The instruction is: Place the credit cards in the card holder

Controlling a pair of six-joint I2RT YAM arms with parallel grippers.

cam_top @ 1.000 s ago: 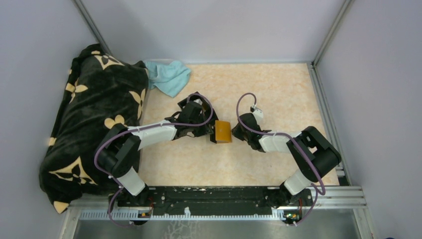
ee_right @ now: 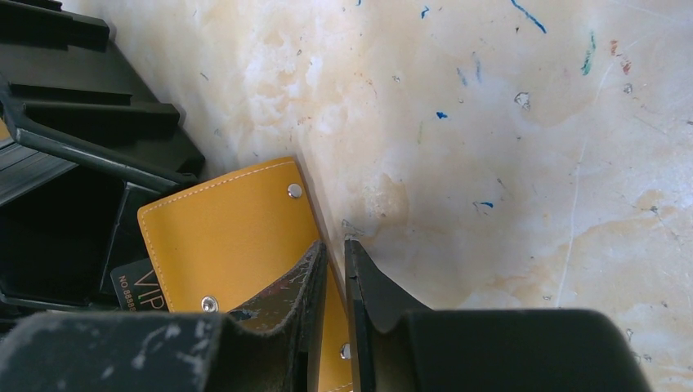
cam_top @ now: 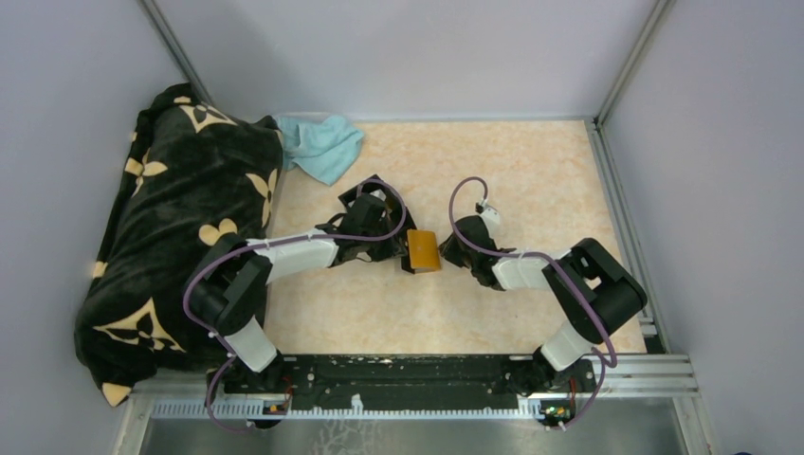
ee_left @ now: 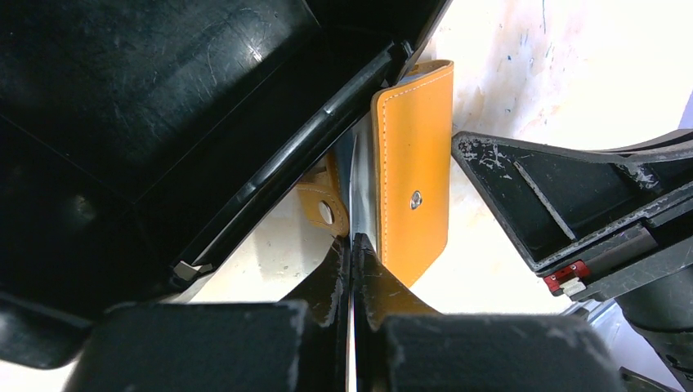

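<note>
The orange leather card holder stands between the two arms, its covers partly spread. My right gripper is shut on the holder's edge. A black card marked VIP sticks out past the holder's left side in the right wrist view. From the left wrist view, my left gripper is shut, its tips at the opening between the orange cover and the snap flap. A thin edge runs down to those tips; whether a card is pinched there is unclear.
Close against the holder's left side is a black open box, partly under my left arm. A blue cloth lies at the back left, and a dark patterned blanket covers the left side. Bare table surrounds the right arm.
The holder and my right gripper have shifted very slightly to the left. My left arm looks almost still.
</note>
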